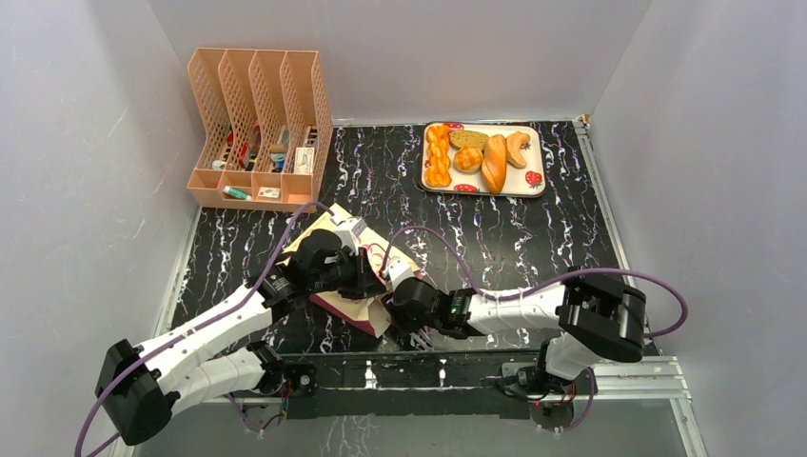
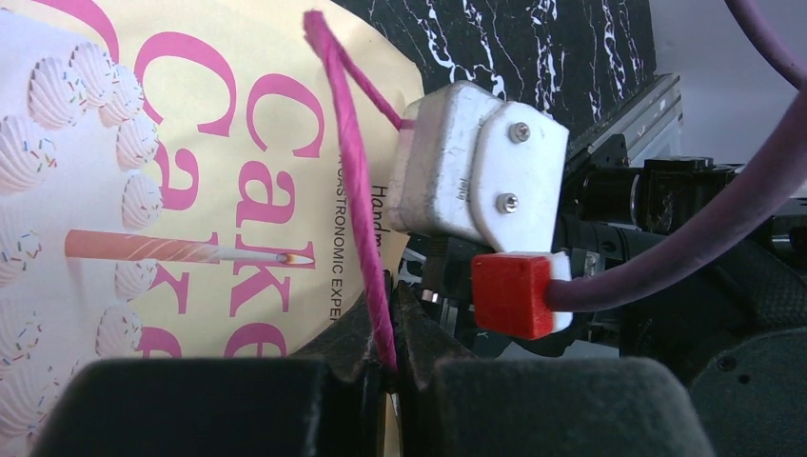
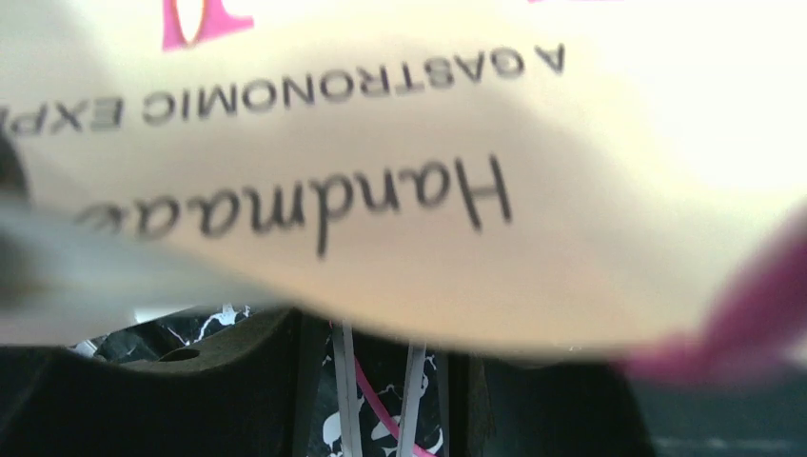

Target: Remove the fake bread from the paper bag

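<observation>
The cream paper bag (image 2: 314, 105), printed with pink lettering, lies on the dark table with its mouth toward the front right. My left gripper is shut on its pink cord handle (image 2: 354, 181), which runs between the fingers. At the bag's mouth is my right gripper, its fingers (image 3: 262, 390) apart. The bag's printed upper panel (image 3: 381, 276) hangs in front of its fingertips, hiding them. Whatever lies inside the bag is hidden too, so I see no bread there.
A tray (image 1: 529, 190) at the back holds several fake breads, including a long loaf (image 1: 494, 164) and a round bun (image 1: 467, 159). An orange divided organizer (image 1: 219, 181) stands at the back left. Bare table lies between the bag and the tray. Both arms are close together.
</observation>
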